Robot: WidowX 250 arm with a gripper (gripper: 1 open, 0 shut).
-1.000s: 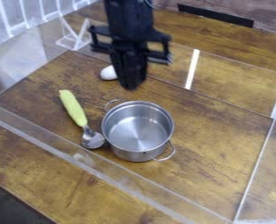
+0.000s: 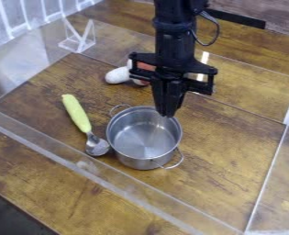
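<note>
My black gripper (image 2: 169,103) hangs above the back edge of a steel pot (image 2: 144,147), its fingertips pointing down. The fingers look close together, with nothing visible between them. The pot has two wire handles and looks empty. A spoon with a pale green handle (image 2: 77,113) lies to the left of the pot, its metal bowl beside the pot's wall. A white object (image 2: 117,77) lies behind the gripper on the left, partly hidden by it.
Clear plastic walls border the wooden table (image 2: 232,165) at left, front and right. The table is open to the right of the pot and at the back right.
My gripper has moved right and down in view to above the pot's back. The pot and spoon have not moved.
</note>
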